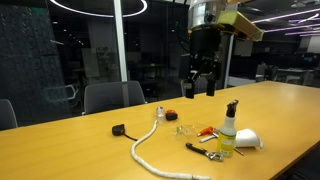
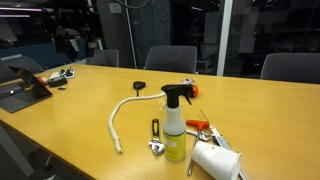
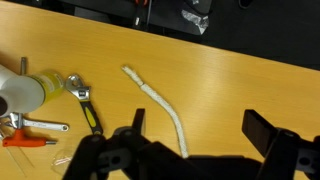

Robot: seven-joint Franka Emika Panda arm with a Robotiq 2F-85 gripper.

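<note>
My gripper is open above the table, its two dark fingers wide apart with nothing between them. A white rope-like hose (image 3: 160,103) lies on the wood below, partly within the gap as the wrist view sees it; the gripper is well above it. In exterior view 1 the gripper (image 1: 202,84) hangs high over the table, and the hose (image 1: 143,157) curves across the table's near middle part. A spray bottle (image 2: 175,128) with yellow liquid stands upright, and an adjustable wrench (image 2: 156,138) lies beside it.
A white cup (image 2: 217,159) lies on its side near the bottle, with a red-handled hex key (image 1: 208,131) close by. A black object (image 1: 123,131) and an orange-and-black item (image 1: 187,117) lie farther back. The back right part of the table (image 1: 275,105) is bare.
</note>
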